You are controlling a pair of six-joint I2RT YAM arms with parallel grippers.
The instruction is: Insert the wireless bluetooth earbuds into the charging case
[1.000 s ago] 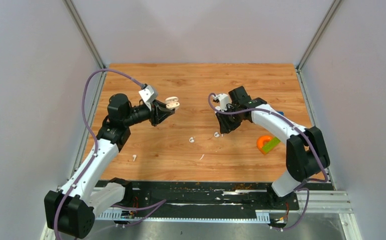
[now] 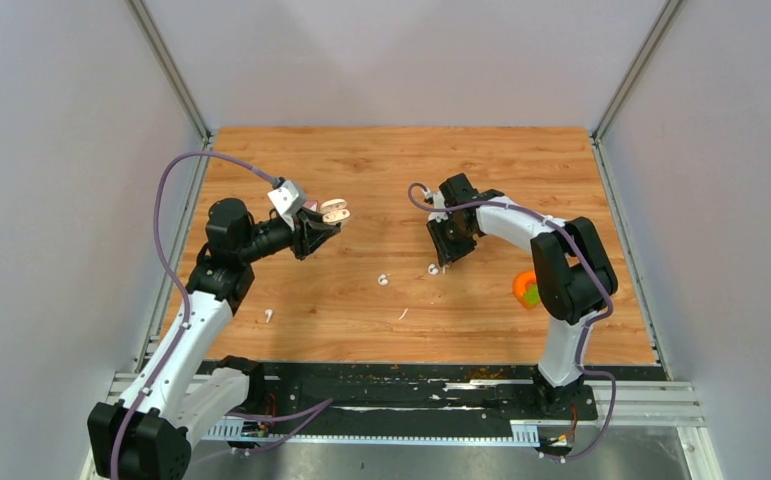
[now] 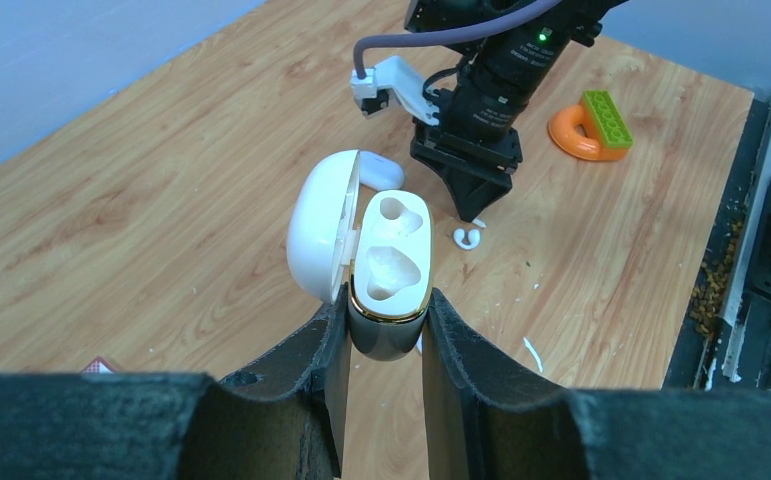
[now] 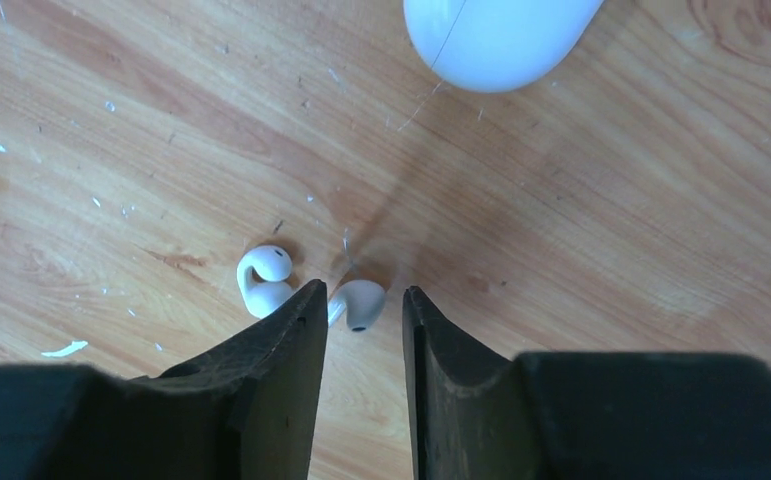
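Observation:
My left gripper is shut on the white charging case (image 3: 389,262), held above the table with its lid open and its two earbud hollows bare. Low over the table, my right gripper is part open. A white earbud (image 4: 361,304) shows between its fingertips in the right wrist view, lying on the wood; contact with the fingers does not show. Just left of it lies another small white earbud piece (image 4: 265,280). From above, more small white pieces (image 2: 383,280) lie on the table between the two arms.
A closed white case (image 4: 501,40) lies on the table beyond the right gripper. An orange ring with a green block (image 2: 527,290) sits near the right arm. Thin white bits (image 2: 403,313) and a small white piece (image 2: 269,315) lie nearer the front. The table's back stretch is clear.
The right arm has drawn inward, its elbow shifting left, with its gripper now beside the earbuds. The left gripper, still holding the open case, has moved slightly left.

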